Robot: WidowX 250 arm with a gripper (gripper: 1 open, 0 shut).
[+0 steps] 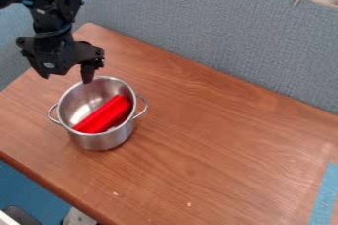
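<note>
My black gripper (66, 69) hangs at the left, above and just behind a steel pot (121, 137), its two fingertips apart and pointing down, open with nothing visible between them. The pot has a handle on each side and stands on the wooden table. A red cylindrical object (103, 113) lies diagonally inside the pot, toward its right side.
The wooden table (231, 150) is bare to the right of the pot. A grey padded wall (218, 32) runs along the back. A light blue tape strip (323, 194) lies at the right edge.
</note>
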